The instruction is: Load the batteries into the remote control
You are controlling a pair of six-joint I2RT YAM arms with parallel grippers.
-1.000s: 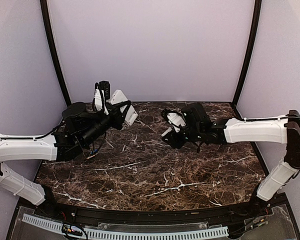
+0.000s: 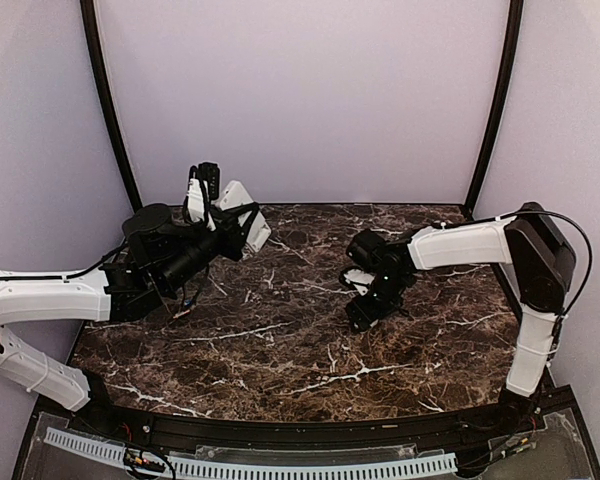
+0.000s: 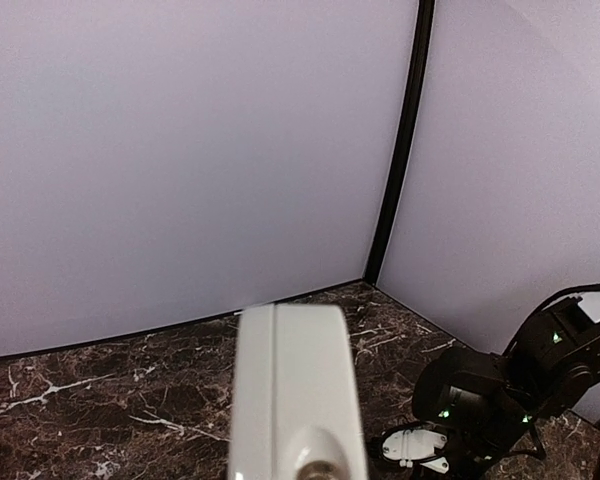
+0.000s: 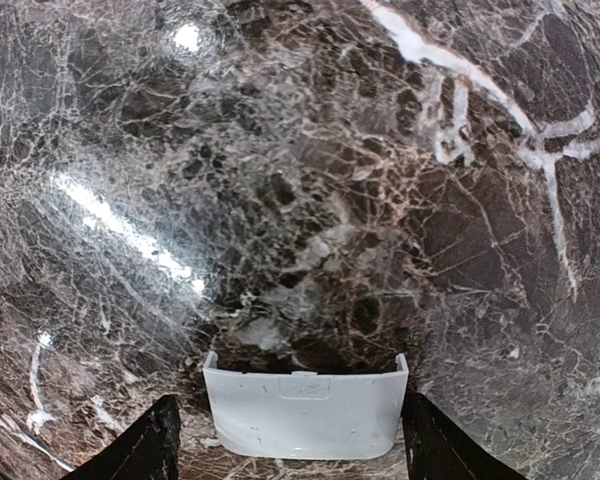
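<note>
The white remote control [image 3: 295, 390] fills the lower middle of the left wrist view. In the top view my left gripper [image 2: 242, 228] is shut on the remote, holding it tilted above the table; its battery bay cannot be made out. A pale grey battery cover [image 4: 305, 415] rests on the marble in the right wrist view. On either side of it stand the black fingers [image 4: 150, 445] of my right gripper, open, with a slight gap to the cover. No batteries can be clearly made out in the present views.
The dark marble table [image 2: 310, 350] is bare across its middle and front. Light walls [image 2: 310, 100] close off the back and sides. A perforated white strip [image 2: 280, 470] runs along the front edge, below the table.
The left arm holds still.
</note>
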